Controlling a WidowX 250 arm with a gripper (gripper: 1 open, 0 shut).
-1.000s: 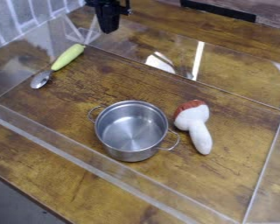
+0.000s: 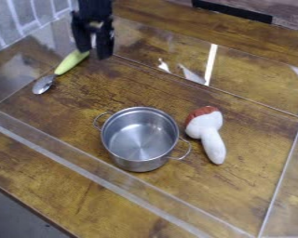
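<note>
My black gripper [image 2: 93,46] hangs at the top left, open and blurred, just above and to the right of a yellow-green object [image 2: 71,61] that looks like a banana or corn. A metal spoon [image 2: 44,84] lies below that object. A steel pot [image 2: 139,139] with two handles stands empty at the centre. To its right lies a white mushroom-like toy [image 2: 209,138] with a red top.
Clear acrylic walls [image 2: 115,209] surround the wooden work surface [image 2: 64,158]. The area between the spoon and the pot is clear, as is the surface at the back right within the walls.
My gripper has come down from the top edge and moved left, closer to the yellow-green object. The objects on the table look unmoved.
</note>
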